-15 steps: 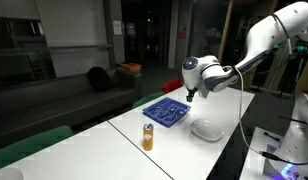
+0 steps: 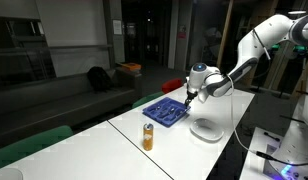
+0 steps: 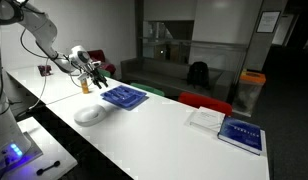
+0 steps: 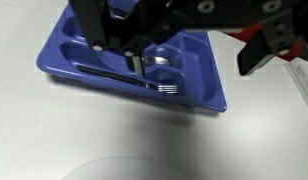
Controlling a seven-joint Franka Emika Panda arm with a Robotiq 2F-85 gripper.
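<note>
My gripper stands open, one finger on each side of the wrist view, with nothing held between them. Below it lies a blue compartment tray (image 4: 204, 98), which holds a dark-handled fork (image 4: 166, 88) and a spoon (image 4: 159, 62). Part of the tray is hidden behind the left finger. From the side, the gripper (image 2: 190, 101) hangs over the table near the tray's right end (image 2: 166, 111). A white plate (image 2: 206, 129) rests on the table, apart from the tray.
An orange bottle (image 2: 148, 137) stands upright near the tray. A white book (image 3: 205, 119) and a dark blue book (image 3: 242, 135) lie at the table's far end. Much of the white table (image 3: 154, 145) between is bare.
The arm has come down over the last second, bringing my gripper lower near the tray. Tray, plate and bottle have stayed in place.
</note>
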